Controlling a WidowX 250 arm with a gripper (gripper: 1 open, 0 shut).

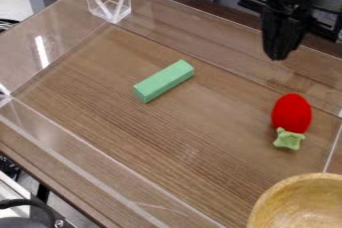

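A red oval object (291,111) lies on the right side of the wooden table, with a small light green piece (287,140) just below it. The dark gripper (278,38) is raised at the top right, above and apart from the red object; how far its fingers are open is hard to tell. A green bar (163,80) lies diagonally left of centre.
A yellow bowl (297,197) sits at the bottom right. A clear plastic V-shaped piece (110,2) stands at the top left. Dark cables lie off the table's left edge. The middle and lower left of the table are clear.
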